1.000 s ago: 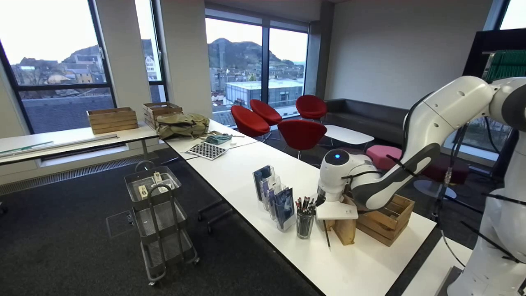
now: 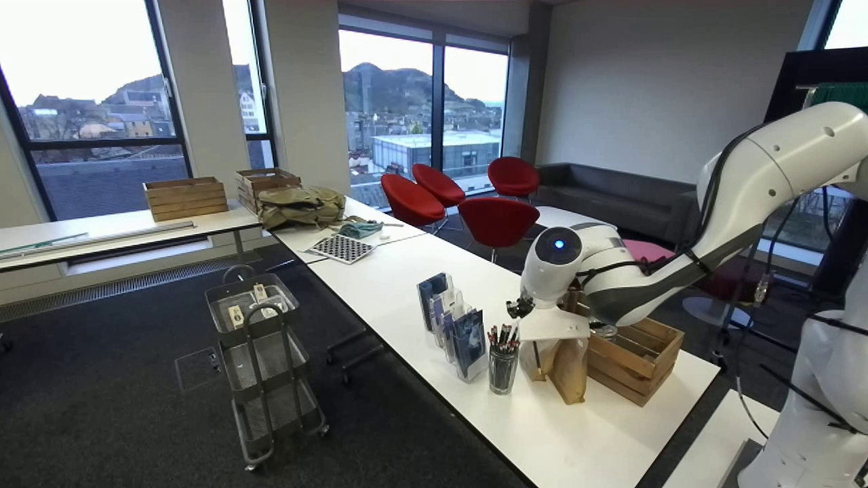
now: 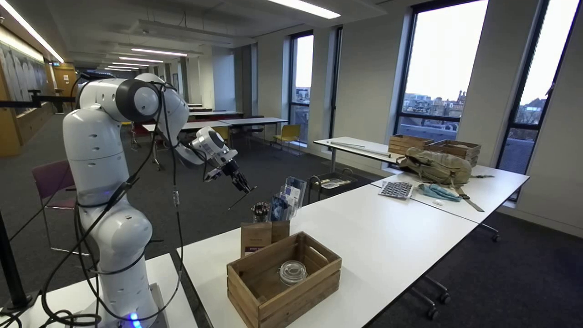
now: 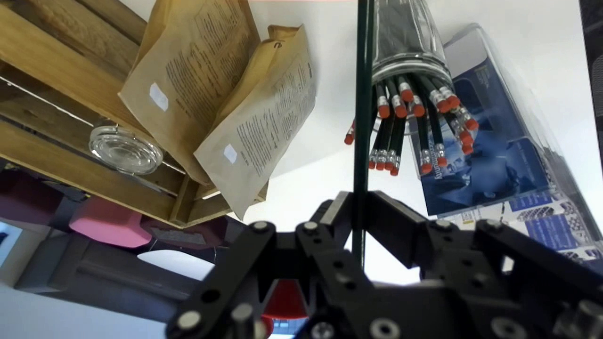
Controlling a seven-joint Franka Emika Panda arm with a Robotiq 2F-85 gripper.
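A dark pencil [image 4: 363,113] is clamped between the fingertips of my gripper, which is shut on it. In exterior view 2 the pencil [image 3: 242,197] slants below the gripper [image 3: 244,188], clear of the table. A glass cup [image 2: 502,373] full of pencils with red erasers stands upright on the white table. In the wrist view, the cup [image 4: 410,59] lies just right of the held pencil, apparently below it. Most of the gripper is hidden in exterior view 1.
Brochure holders [image 2: 469,341] stand beside the cup. Brown paper bags [image 4: 265,118] are between the cup and a wooden crate [image 3: 298,306], which contains a glass jar [image 3: 293,272]. Farther along the table lie a backpack [image 3: 437,166] and a checkered board [image 3: 397,189]. The middle table stretch is clear.
My arm has risen, carrying the pencil higher above the table; its lower tip was nearer the tabletop before. The cup, bags and crate have not moved.
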